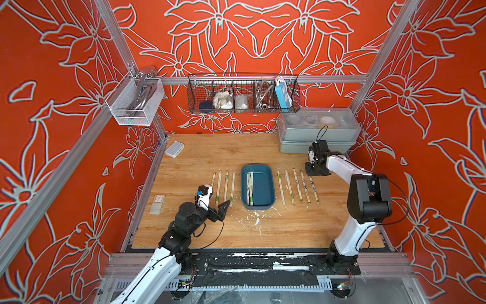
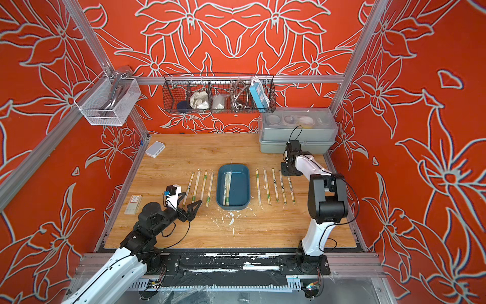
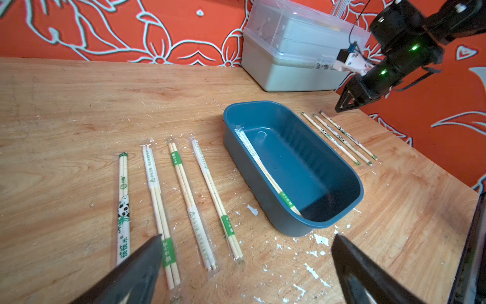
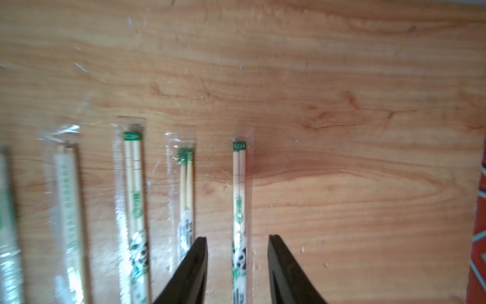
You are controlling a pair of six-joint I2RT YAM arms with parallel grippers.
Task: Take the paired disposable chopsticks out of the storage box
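Observation:
The blue storage box [image 1: 263, 187] stands mid-table, with wrapped chopsticks [image 3: 268, 174] lying along its left side. Several wrapped pairs lie on the table to its left, among them a panda-printed pair [image 3: 123, 207]. More pairs lie in a row to its right. My left gripper is open above the left row's near ends, nothing between its fingers. At the far right, my right gripper is open above the table. The rightmost chopstick pair [image 4: 239, 217] lies beneath it and shows in the gap between its fingers; both stay apart from it.
A grey lidded container [image 1: 319, 131] stands at the back right, close behind the right gripper. White scraps [image 1: 257, 220] lie in front of the blue box. A small white box [image 1: 174, 149] sits back left, a pale packet [image 1: 157, 204] at left. The back middle is clear.

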